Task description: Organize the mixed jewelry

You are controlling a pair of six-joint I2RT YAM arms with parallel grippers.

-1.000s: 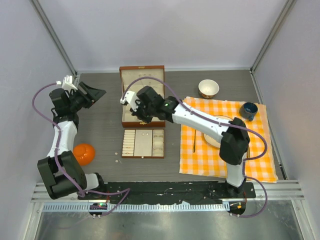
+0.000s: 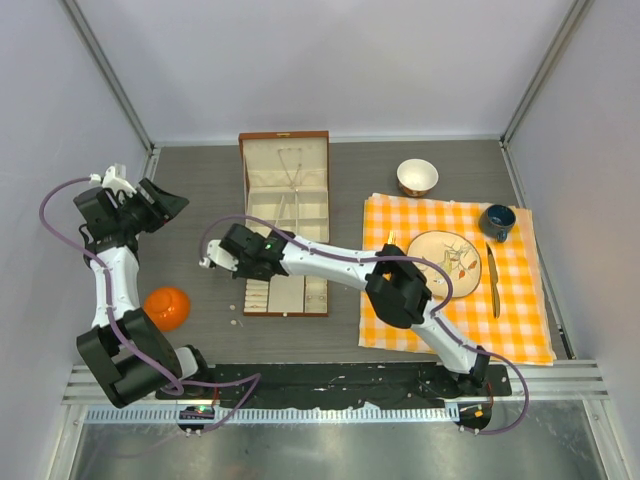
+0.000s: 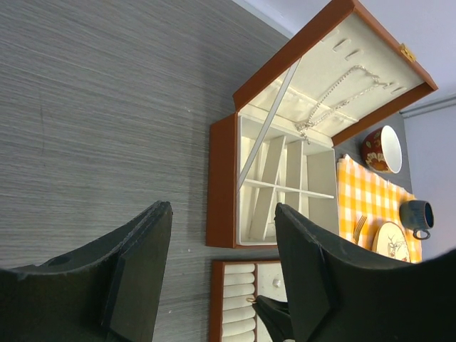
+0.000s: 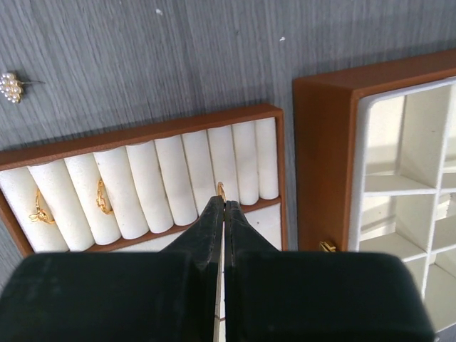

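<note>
My right gripper is shut on a gold ring (image 4: 220,189) over the padded ring rolls (image 4: 171,178) of the lower tray. Two other gold rings (image 4: 103,196) sit in rolls to its left. A pearl piece (image 4: 11,87) lies on the table outside the tray. My left gripper stands open at the left, away from the jewelry box (image 3: 222,178). The open box has a compartment tray and a chain (image 3: 331,107) in its lid.
An orange object (image 2: 166,308) lies front left. At right are a checked cloth (image 2: 390,330) with plate (image 2: 435,280), knife and mug (image 2: 497,221), and a bowl (image 2: 417,176) behind. Table at left is largely clear.
My right gripper has moved from over the box toward the front left, onto the ring rolls of the lower tray. The left arm has shifted slightly left.
</note>
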